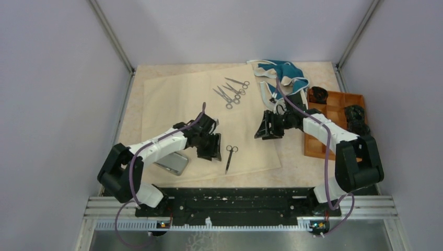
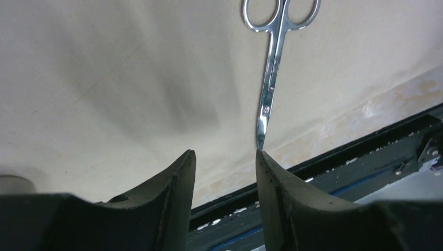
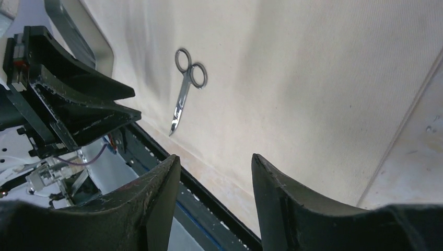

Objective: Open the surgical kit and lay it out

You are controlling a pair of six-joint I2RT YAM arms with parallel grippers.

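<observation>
On the cream cloth [image 1: 177, 99], several scissor-like instruments [image 1: 230, 97] lie at the back; a single pair of scissors [image 1: 230, 157], also in the left wrist view [image 2: 269, 78] and right wrist view [image 3: 183, 97], lies near the front, rings toward the back. My left gripper [image 1: 214, 151] is open just left of those scissors, nothing between its fingers. My right gripper [image 1: 264, 133] is open and empty, further right over the cloth. A metal tray [image 1: 172, 164] lies at front left, partly under the left arm.
A teal-and-white wrap [image 1: 282, 70] is bunched at back right. An orange compartment box [image 1: 334, 99] with black bundles sits on the right, partly under the right arm. The middle and back left of the cloth are clear.
</observation>
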